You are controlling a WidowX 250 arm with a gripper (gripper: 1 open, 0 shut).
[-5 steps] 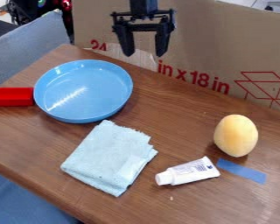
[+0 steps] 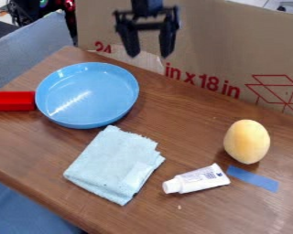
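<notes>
My black gripper (image 2: pixel 148 40) hangs open at the top centre, in front of the cardboard and above the back of the table, slightly blurred, with nothing visible between its fingers. Below it to the left is a blue plate (image 2: pixel 87 95). A folded light-blue cloth (image 2: pixel 113 164) lies at the front centre. A white tube (image 2: pixel 197 180) lies to its right, and a yellow egg-shaped object (image 2: pixel 245 141) rests farther right.
A red object (image 2: pixel 11 101) lies left of the plate. A blue strip (image 2: pixel 252 178) is on the wood table (image 2: pixel 174 128). Cardboard (image 2: pixel 234 46) walls the back. The centre right is clear.
The objects on the table have not moved.
</notes>
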